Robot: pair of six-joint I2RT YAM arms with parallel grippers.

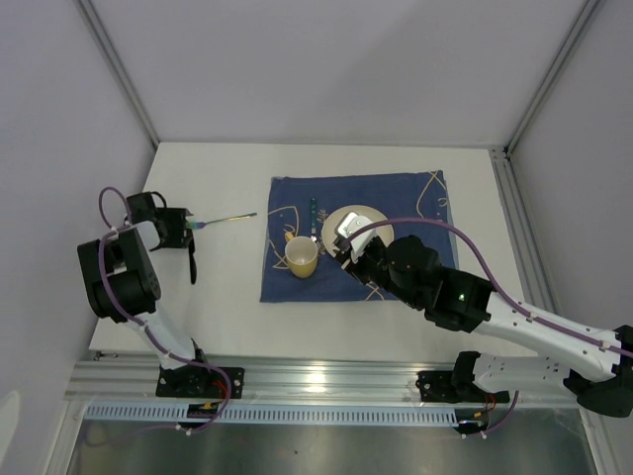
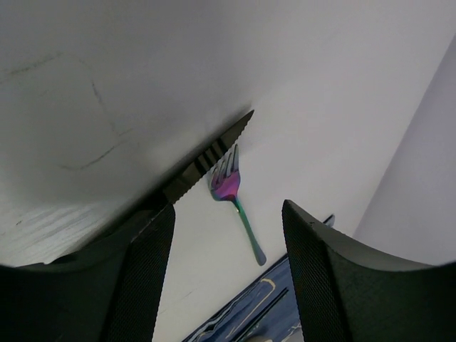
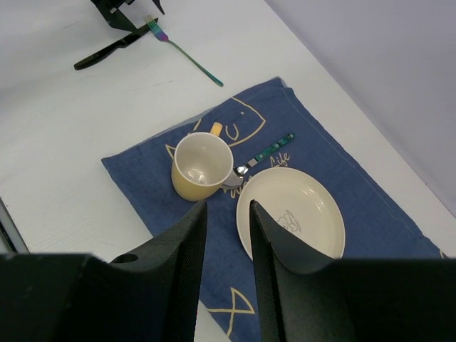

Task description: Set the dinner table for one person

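Observation:
My left gripper stands open above the dark knife (image 3: 96, 59), beside the rainbow fork (image 3: 192, 60) on the white table. In the left wrist view the knife's serrated blade (image 2: 232, 132) reaches up between the fingers. My right gripper is over the blue mat (image 3: 392, 235), its fingertips a small gap apart, nothing visible between them. On the mat are the cream plate (image 3: 317, 210), a cream mug (image 3: 189, 182) and a green-handled spoon (image 3: 271, 149), lying between mug and plate.
The bare table (image 1: 213, 168) has free room behind the fork and in front of the mat. Walls (image 1: 326, 79) bound it at the back and sides.

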